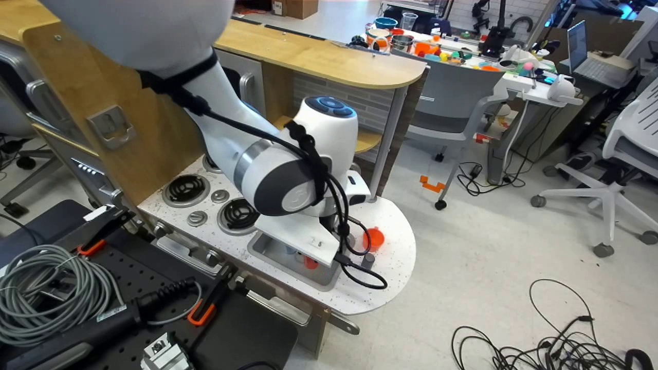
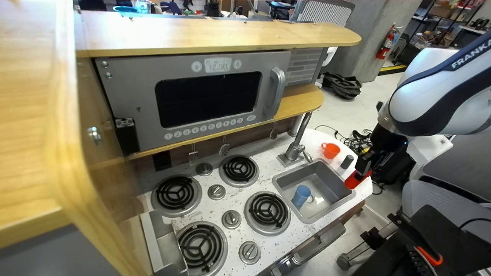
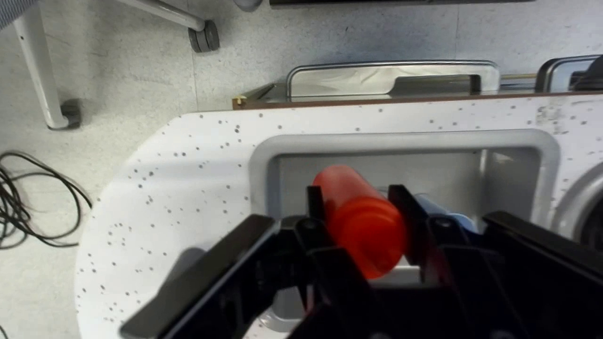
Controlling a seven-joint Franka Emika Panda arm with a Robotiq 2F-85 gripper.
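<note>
A red cup point(image 3: 366, 231) is held between the fingers of my gripper, which is shut on it. The wrist view shows the cup tilted, in front of the grey sink point(image 3: 407, 142). From the second exterior view, the cup point(image 2: 353, 180) appears at the sink's right rim, below the gripper point(image 2: 364, 166). Only a small red part of it point(image 1: 310, 262) shows past the white hand in the first exterior view. Inside the sink lies a blue cup point(image 2: 301, 196), partly hidden behind a finger in the wrist view.
An orange cup point(image 2: 330, 150) and a small dark grey cylinder point(image 2: 347, 161) stand on the white counter beside the sink. The faucet post point(image 2: 294, 149) rises at the sink's back. Stove burners point(image 2: 267, 209) lie to its left. The rounded counter end has bare room.
</note>
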